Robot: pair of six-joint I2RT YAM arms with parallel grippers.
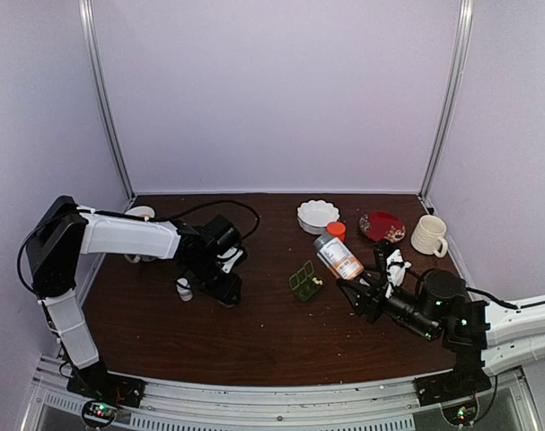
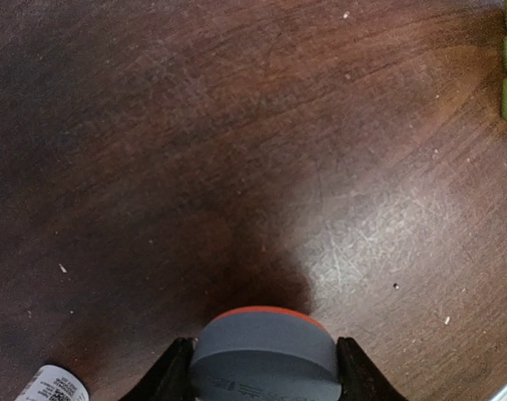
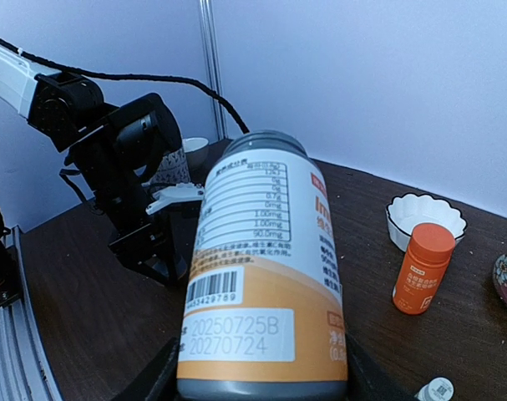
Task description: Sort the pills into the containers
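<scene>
My right gripper is shut on a white-and-orange pill bottle (image 1: 340, 258), held tilted above the table with its uncapped neck up and to the left in the top view. A grey cap (image 2: 266, 347) with an orange rim sits between the fingers of my left gripper, low over the left-centre table; whether it touches the wood I cannot tell. The green pill organizer (image 1: 305, 282), its lids partly raised, stands left of and below the held bottle in the top view. Whatever is inside the bottle is hidden.
Beside the left gripper stands a small white bottle (image 1: 184, 290); another white bottle (image 3: 438, 389) shows in the right wrist view. An orange bottle (image 3: 420, 271), white bowl (image 1: 318, 214), red plate (image 1: 365, 225) and cream mug (image 1: 429, 235) occupy the back right. The front middle is clear.
</scene>
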